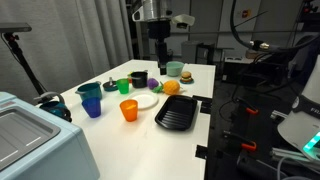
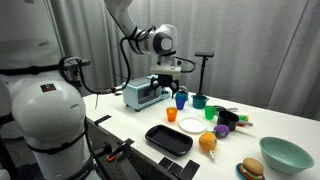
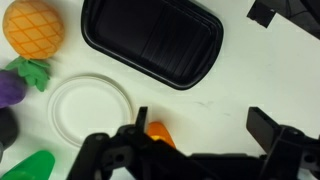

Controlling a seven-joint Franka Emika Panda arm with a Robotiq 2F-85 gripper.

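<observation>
My gripper hangs open above the white table, its fingers wide apart with nothing between them. In the wrist view, the orange cup [image 3: 158,132] shows partly behind the left finger. The black tray [image 3: 155,38] lies empty at the top of that view. The white plate [image 3: 90,110] is to the left, with the orange pineapple toy [image 3: 33,30] at the upper left. A purple eggplant toy [image 3: 10,88] and a green cup [image 3: 32,167] are cut off by the left edge.
A blue cup [image 1: 91,105] stands near the light blue toaster-like box [image 1: 35,140]. Toward the far end are a toy burger [image 1: 186,77], a green bowl [image 2: 286,154] and a dark pot [image 2: 227,117]. Bare tabletop [image 1: 150,155] lies in front of the tray.
</observation>
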